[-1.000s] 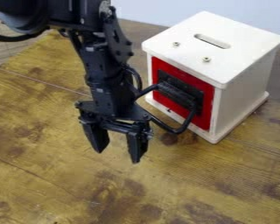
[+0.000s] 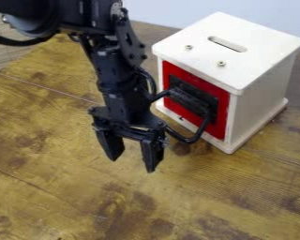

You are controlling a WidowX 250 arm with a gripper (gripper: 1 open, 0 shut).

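My black gripper [image 2: 130,148] hangs open above the wooden floor, pointing down, with nothing between its two fingers. To its right stands a white box [image 2: 255,89] with a slot and two bolts on top and a red front panel [image 2: 178,76] carrying a dark rectangular part with a black looped handle sticking out from it.
The wooden floor [image 2: 78,202] is clear in front of and left of the gripper. A pale wall [image 2: 172,9] runs behind the box at the back.
The gripper has shifted slightly to the right over the last second. The box has not moved.
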